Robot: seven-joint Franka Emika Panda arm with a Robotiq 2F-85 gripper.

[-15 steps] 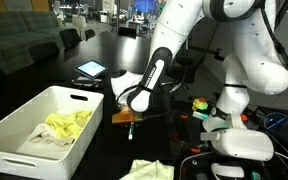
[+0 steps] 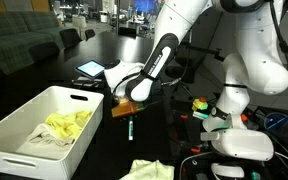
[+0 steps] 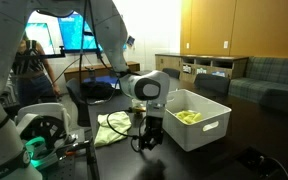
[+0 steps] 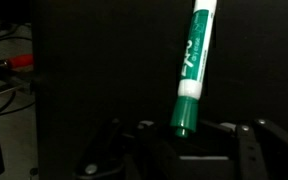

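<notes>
A white marker with a green label and green cap [image 4: 193, 65] lies on the dark table, its capped end pointing toward the bottom of the wrist view. In exterior view 1 the same marker [image 2: 131, 129] shows as a short, thin green-and-white line just below my gripper [image 2: 130, 112]. The gripper's dark fingers are hard to make out against the table; they look shut, with nothing visible held between them. In exterior view 2 the gripper [image 3: 144, 142] is low over the table, and I cannot make out the marker there.
A white box [image 2: 6, 137] holding yellow and white cloths stands left of the arm. A pale cloth [image 2: 151, 171] lies at the near table edge. Cables and a red-tipped part [image 4: 22, 61] show at the left of the wrist view. Open table lies beyond the box.
My gripper has risen a little and shifted slightly away from the near edge. The marker stays on the table.
</notes>
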